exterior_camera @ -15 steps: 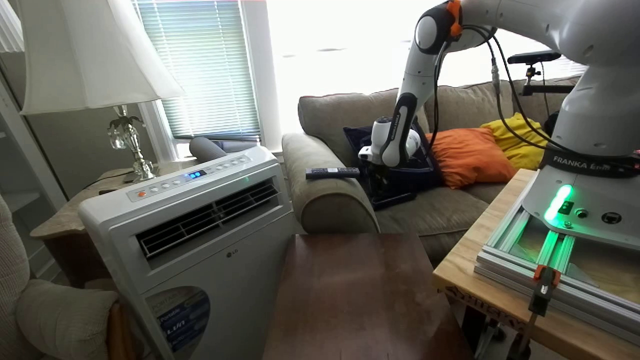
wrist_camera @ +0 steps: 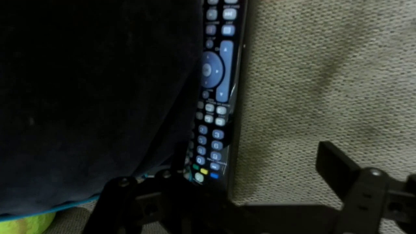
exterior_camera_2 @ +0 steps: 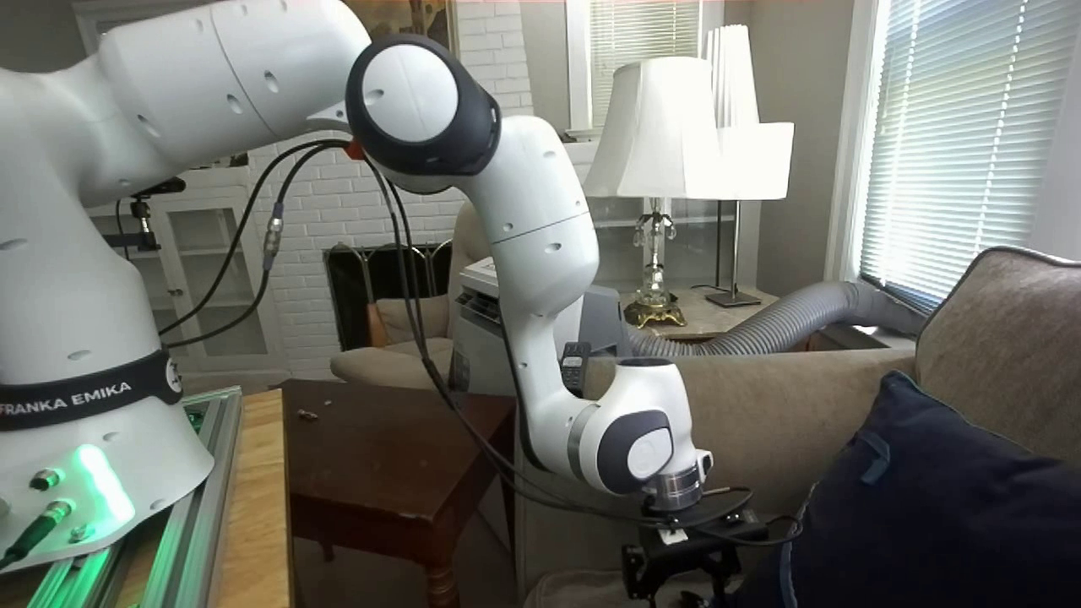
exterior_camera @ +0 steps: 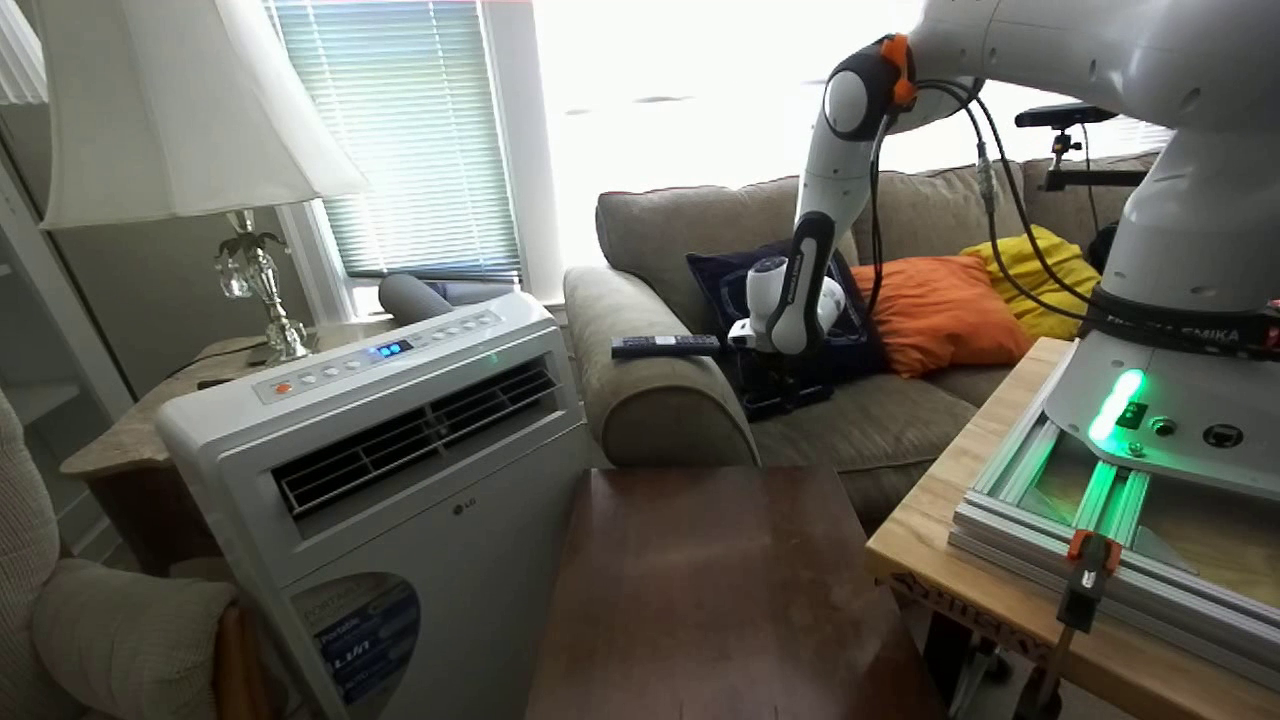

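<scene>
A black remote [wrist_camera: 218, 97] with blue-grey buttons lies on the sofa seat, its left side partly covered by a dark navy pillow [wrist_camera: 89, 89] in the wrist view. My gripper is open over the near end of this remote. Its right finger [wrist_camera: 337, 167] stands above bare fabric; the left one, dark against pillow and remote, is hard to make out. Nothing is held. From outside, the gripper [exterior_camera_2: 681, 578] hangs low over the seat beside the navy pillow [exterior_camera_2: 942, 496]. A second remote [exterior_camera: 666, 346] rests on the sofa armrest [exterior_camera: 654, 402].
An orange pillow [exterior_camera: 942, 314] and a yellow one [exterior_camera: 1038, 282] sit farther along the sofa. A brown table [exterior_camera: 732, 588] and a white air conditioner [exterior_camera: 396, 408] stand in front of the armrest. Bare seat fabric [wrist_camera: 331, 85] lies right of the remote.
In exterior view 1 the arm's wrist and gripper have come down towards the seat and shifted slightly right. The armrest remote and the pillows look unmoved.
</scene>
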